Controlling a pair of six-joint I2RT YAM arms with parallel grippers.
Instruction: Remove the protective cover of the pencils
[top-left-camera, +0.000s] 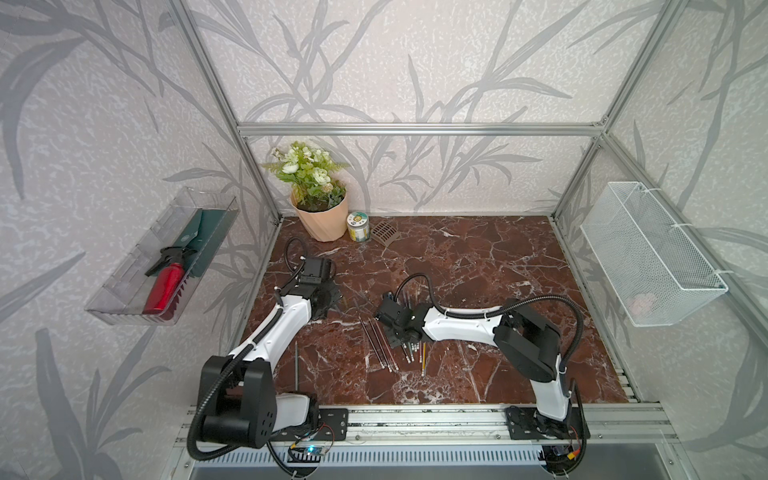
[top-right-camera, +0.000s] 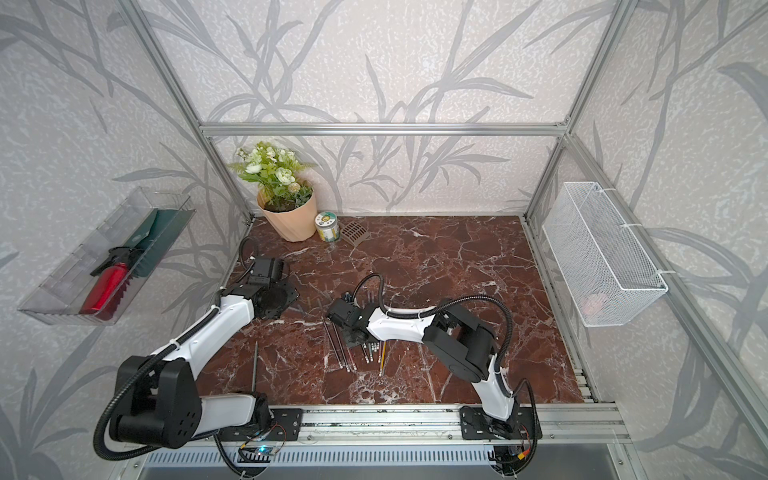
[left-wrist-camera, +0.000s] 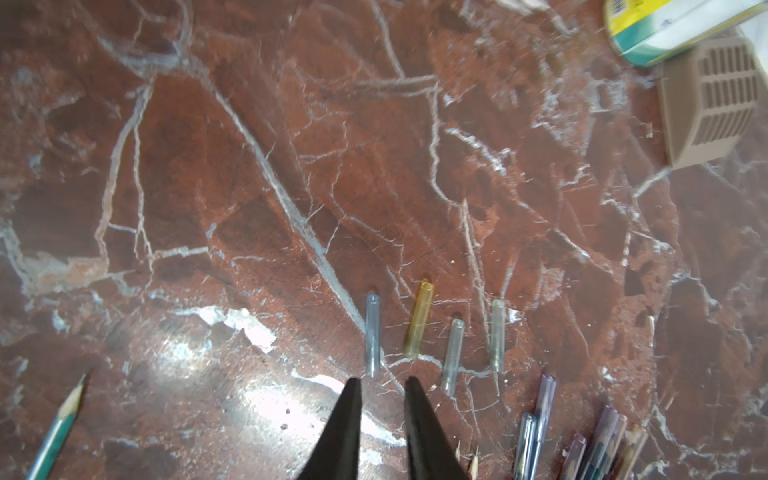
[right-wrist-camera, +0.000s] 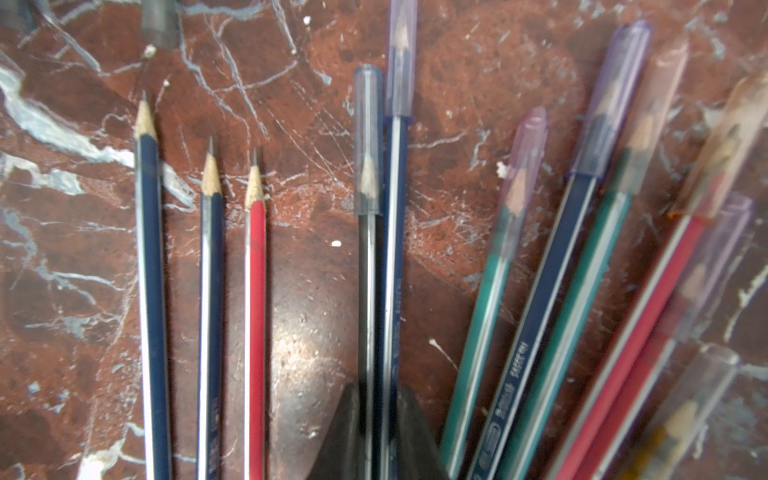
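Note:
My left gripper is slightly open above the bare tabletop, nothing between its fingers. Ahead of it lie loose covers: a blue one (left-wrist-camera: 373, 336), a yellow one (left-wrist-camera: 419, 320) and two clear ones (left-wrist-camera: 453, 356). My right gripper has its fingers on either side of a black pencil (right-wrist-camera: 367, 280) and a dark blue pencil (right-wrist-camera: 393, 200), both capped; whether it grips them cannot be told. To their right lie several capped pencils, among them a green one (right-wrist-camera: 484, 320) and a red one (right-wrist-camera: 640, 320). On the left, two blue pencils (right-wrist-camera: 148, 280) and a red pencil (right-wrist-camera: 255, 304) have bare tips.
A lone green pencil (left-wrist-camera: 60, 432) with a bare tip lies at the left. A flower pot (top-left-camera: 321, 217), a can (top-left-camera: 358, 227) and a slotted block (top-left-camera: 385, 233) stand at the back. The table's right side is mostly clear behind the right arm.

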